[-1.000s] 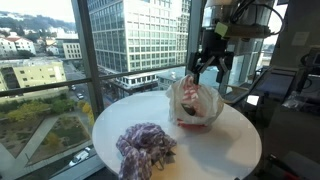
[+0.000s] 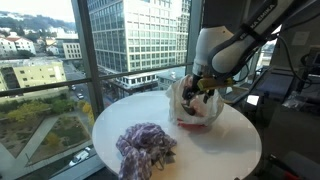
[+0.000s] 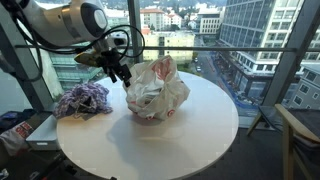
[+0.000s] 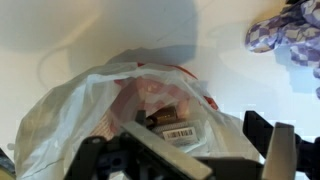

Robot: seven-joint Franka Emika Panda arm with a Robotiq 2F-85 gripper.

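Observation:
A crumpled white plastic bag [image 2: 197, 105] stands on the round white table [image 2: 115, 115], its mouth facing up. Looking down from the wrist view, the bag [image 4: 80, 100] holds a reddish container and a few small items, among them a pale labelled item [image 4: 181, 135] and a dark brown one. My gripper [image 2: 196, 97] hangs at the bag's mouth, open, with nothing seen between its fingers. In exterior view 2 the gripper [image 3: 125, 77] is at the bag's left edge. A checkered purple-grey cloth [image 2: 145, 147] lies bunched on the table, apart from the bag.
Tall windows [image 2: 140, 45] rise behind the table. Bare tabletop surrounds the bag and cloth, widest toward the right in exterior view 2. A wooden chair [image 3: 295, 135] stands off the table's right side there.
My gripper has come down and a little left in exterior view 1, from above the bag to its mouth. The bag and the cloth rest where they were.

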